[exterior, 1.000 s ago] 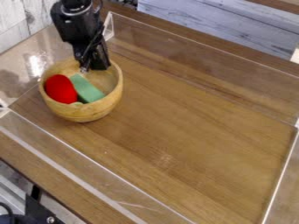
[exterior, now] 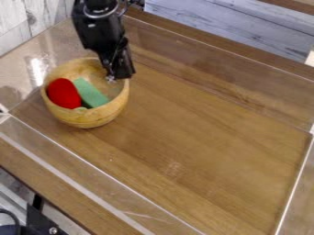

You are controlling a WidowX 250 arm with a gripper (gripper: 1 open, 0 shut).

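Note:
A wooden bowl (exterior: 98, 117) sits at the left of the table, holding a red rounded object (exterior: 64, 94) and a green block (exterior: 92, 95). My gripper (exterior: 120, 70) hangs over the bowl's back right rim, its black body coming down from the top. It looks shut, with nothing visible between its fingers, though the fingertips are small and dark.
The wooden table (exterior: 208, 156) is clear across the middle and right. A pale wall stands at the back left, close to the bowl's side of the table, and the table's edge runs along the lower left.
My gripper has shifted slightly to the right over the bowl's back rim. The bowl and the things in it look unmoved.

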